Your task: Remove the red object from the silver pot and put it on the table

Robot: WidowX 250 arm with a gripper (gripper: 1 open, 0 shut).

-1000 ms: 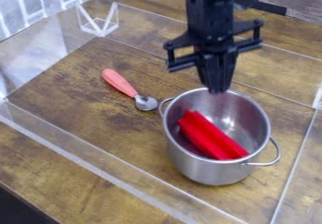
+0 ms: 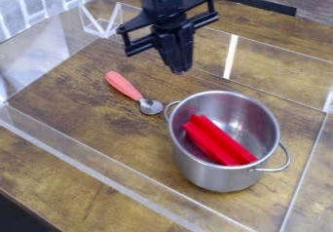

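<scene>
The red object [image 2: 219, 141] lies inside the silver pot [image 2: 224, 177], slanting from the upper left of its interior down to the lower right. The pot stands upright at the lower right of the view, a wire handle on either side. Above the table, up and to the left of the pot, hangs my black gripper [image 2: 180, 62], clear of the pot and of the red object. Its fingertips look dark and close together, and any gap between them cannot be made out.
A spoon with a pinkish-red handle [image 2: 123, 85] lies on the wooden table left of the pot, its metal bowl near the pot's left handle. Clear low walls [image 2: 97, 163] border the area. Bare tabletop [image 2: 65, 109] extends to the left.
My gripper has moved left and farther back, from just above the pot's far rim to beyond the spoon. The pot, the red object and the spoon have not moved.
</scene>
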